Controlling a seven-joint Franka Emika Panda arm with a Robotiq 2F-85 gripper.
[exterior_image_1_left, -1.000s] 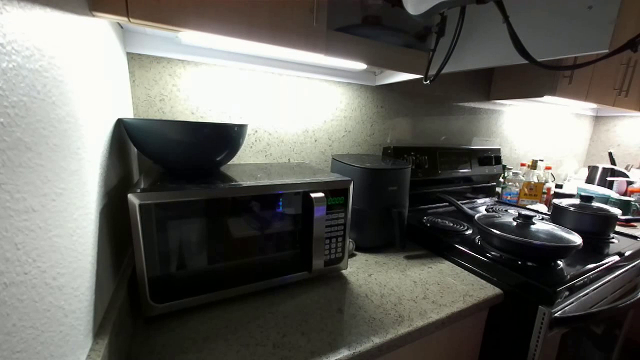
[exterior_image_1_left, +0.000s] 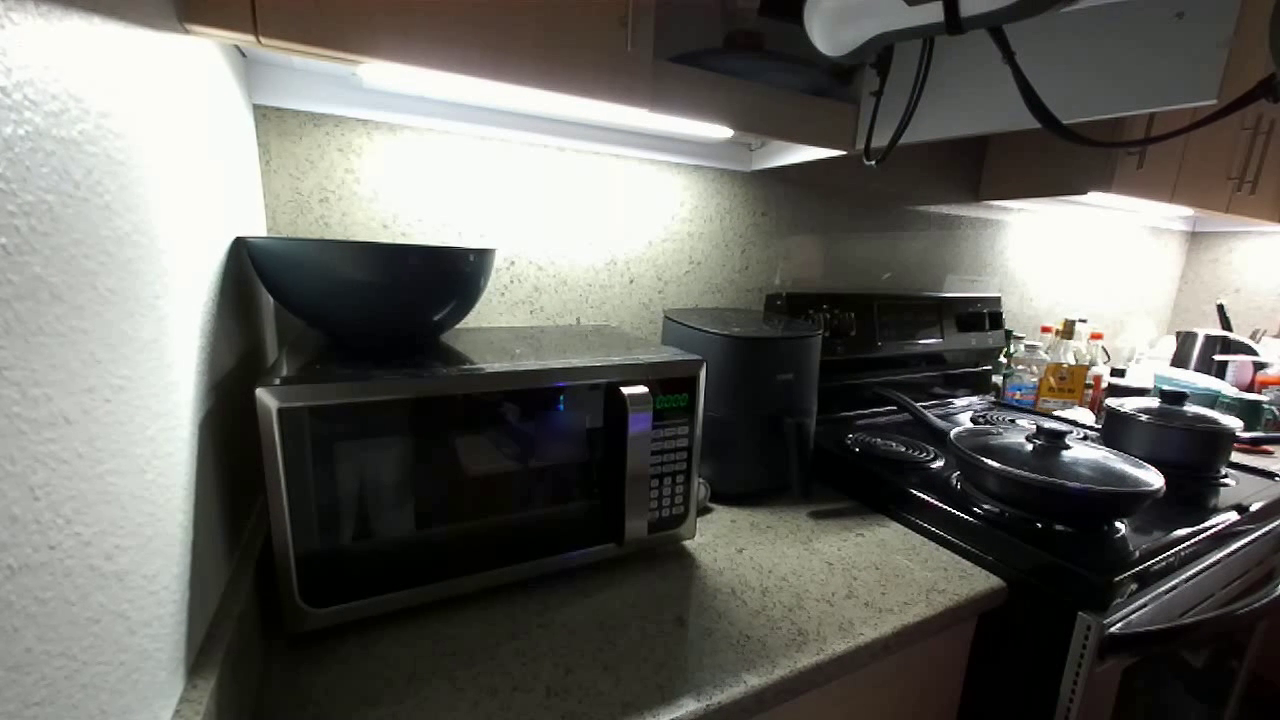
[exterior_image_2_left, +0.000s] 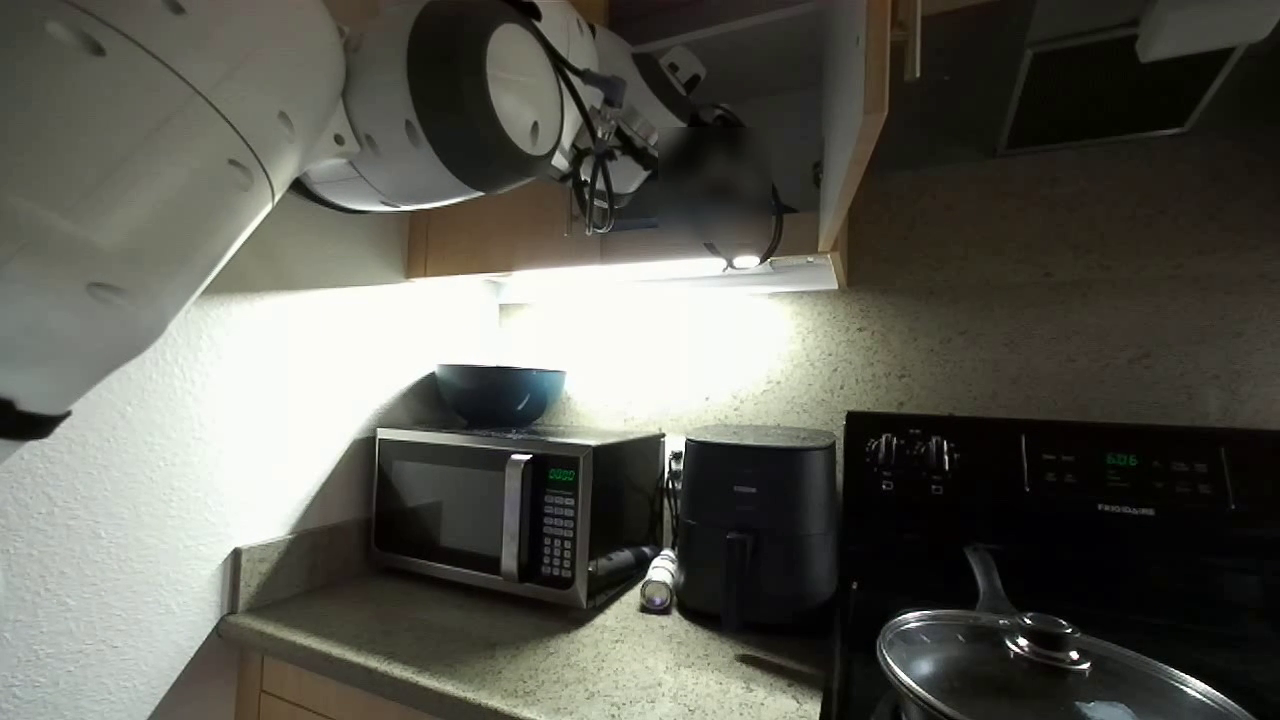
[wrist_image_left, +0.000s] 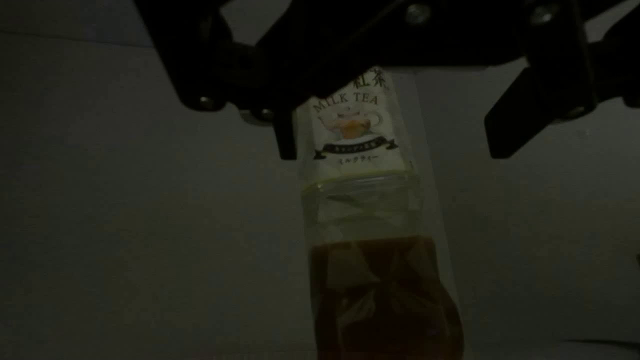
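Note:
In the dark wrist view, a clear bottle (wrist_image_left: 372, 288) with a white "MILK TEA" label and brown-red contents stands upright. My gripper is open, its fingers (wrist_image_left: 286, 137) spread wide. Seen from this camera, the bottle stands in the gap, closer to the left finger, with clear room on the right. The gripper's body hides the bottle's top. How deep the bottle sits relative to the fingertips is hard to tell. In exterior view 2, the arm (exterior_image_2_left: 480, 96) reaches up to the open upper cabinet (exterior_image_2_left: 768, 108), where a dark blur covers the hand.
An open cabinet door (exterior_image_2_left: 858, 120) stands right of the hand. Below are a microwave (exterior_image_2_left: 480, 510) with a dark bowl (exterior_image_2_left: 500, 394) on top, an air fryer (exterior_image_2_left: 756, 528), and a stove with a lidded pan (exterior_image_1_left: 1056, 474). The front of the counter (exterior_image_1_left: 744, 612) is clear.
In exterior view 1, the white part of the arm has come lower into the picture, and its hanging cable has shifted slightly right. The counter and stove items look the same.

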